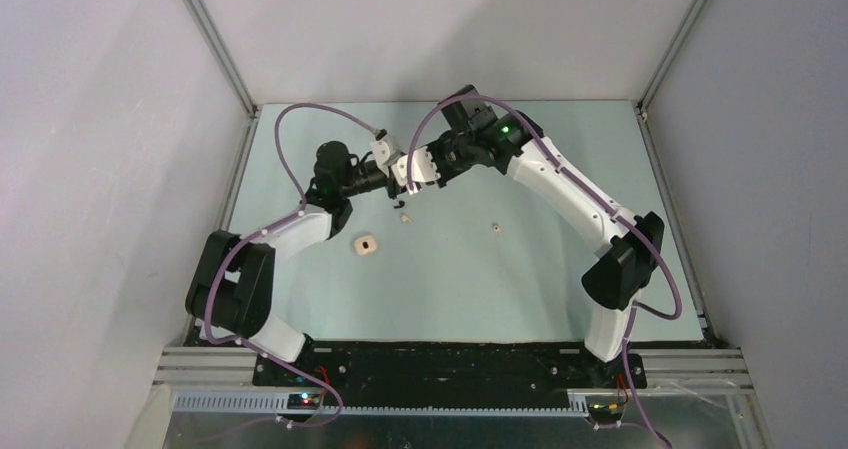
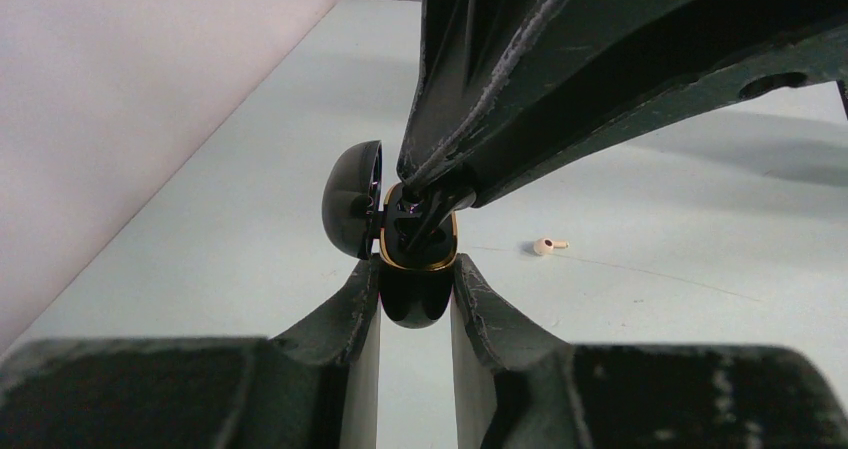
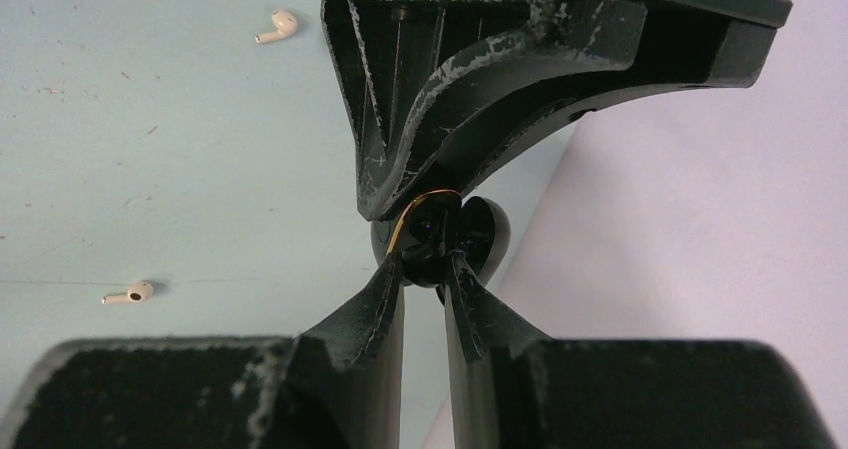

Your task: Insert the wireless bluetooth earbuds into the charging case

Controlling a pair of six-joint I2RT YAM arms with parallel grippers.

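In the left wrist view the black charging case (image 2: 415, 289), lid (image 2: 350, 197) open, sits between the fingertips of my left gripper; my right gripper's dark fingers (image 2: 520, 79) reach over its top. In the right wrist view the case (image 3: 420, 229) is at the tips of my right gripper, with the left gripper's body (image 3: 470, 69) above it. Two white earbuds (image 3: 282, 24) lie on the table. Whether the left fingers grip firmly is unclear.
A small pale square object (image 1: 365, 244) with a dark centre lies left of centre on the light table (image 1: 440, 289). Walls border the sides and back; the front half of the table is mostly clear.
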